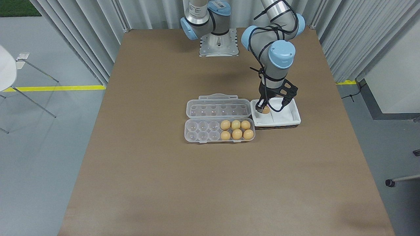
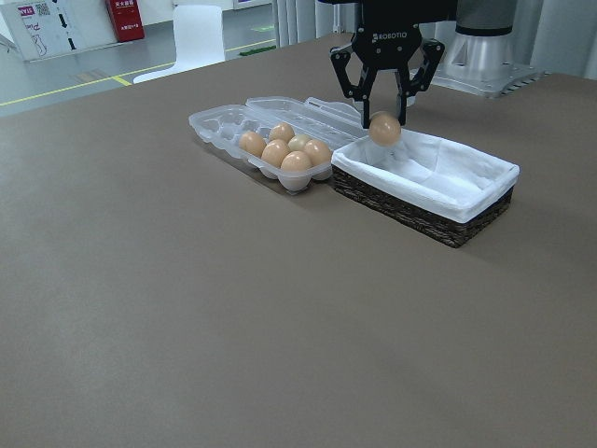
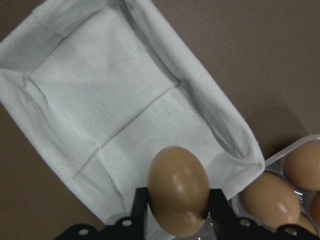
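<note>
My gripper (image 2: pixel 383 114) is shut on a brown egg (image 2: pixel 385 129), held over the basket (image 2: pixel 448 231), a dark woven box with a white cloth liner. In the wrist view the egg (image 3: pixel 178 192) sits between the fingertips, above the liner (image 3: pixel 105 85), which shows no other egg. Beside the basket lies an open clear plastic egg carton (image 1: pixel 202 133) with its lid (image 1: pixel 218 108) folded back. Several eggs (image 1: pixel 237 134) fill the right part of the carton; the left cups are empty.
My own arm (image 1: pixel 218 49) stands at the back of the table. The front and both sides of the tabletop (image 1: pixel 220 185) are clear.
</note>
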